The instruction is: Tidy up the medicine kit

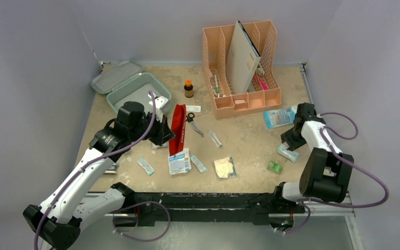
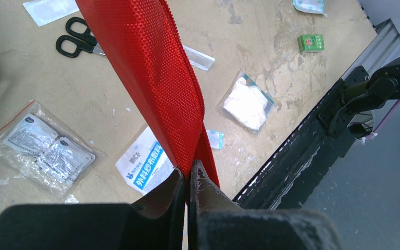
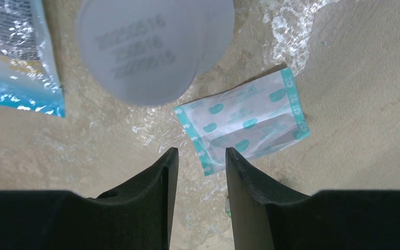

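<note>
My left gripper is shut on the lower end of a red fabric pouch (image 2: pixel 151 67), which rises from the fingertips. In the top view this pouch (image 1: pixel 178 129) hangs over the table left of centre. Parted fingers show on my right gripper, with nothing held between them. Just beyond its tips a white and teal packet (image 3: pixel 245 117) lies flat. From above, the packet (image 1: pixel 288 152) shows beside the dark fingers. The open green box (image 1: pixel 140 89) stands at the back left, its inside partly hidden by the left arm.
A peach organizer (image 1: pixel 268 101) stands at the back. On the table lie scissors (image 1: pixel 194 124), a brown bottle (image 1: pixel 188 89), a gauze bag (image 1: pixel 224 167), a green small box (image 1: pixel 274 166) and a blue packet (image 1: pixel 280 117). A pale round object (image 3: pixel 140 52) blocks part of the right wrist view.
</note>
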